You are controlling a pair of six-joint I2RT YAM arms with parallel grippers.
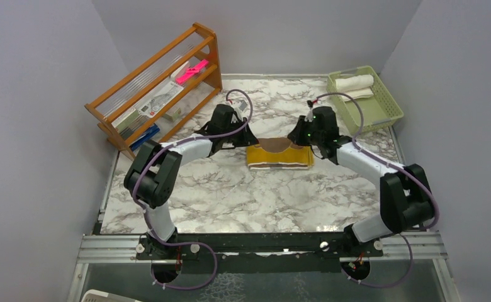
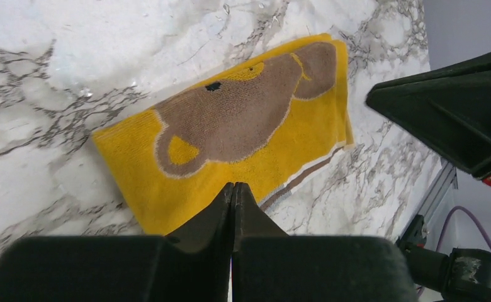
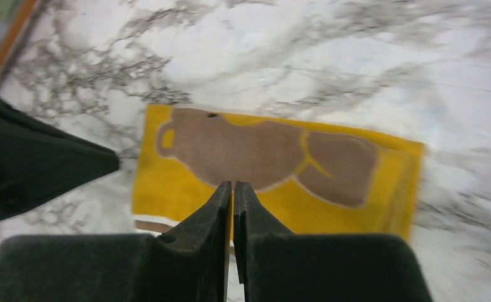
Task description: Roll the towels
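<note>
A folded towel, yellow with a brown animal figure and a white-and-brown striped edge, lies flat on the marble table. Over its left end is my left gripper, its fingertips together and nothing showing between them. My right gripper hovers over the towel's right part, its fingers parted by only a narrow gap through which yellow shows. The towel appears below the right fingertips, apparently not gripped. In the left wrist view, the whole towel is seen except where the left fingers cover its near edge.
A green basket with rolled white towels stands at the back right. A wooden rack holding several items leans at the back left. The table's front is clear.
</note>
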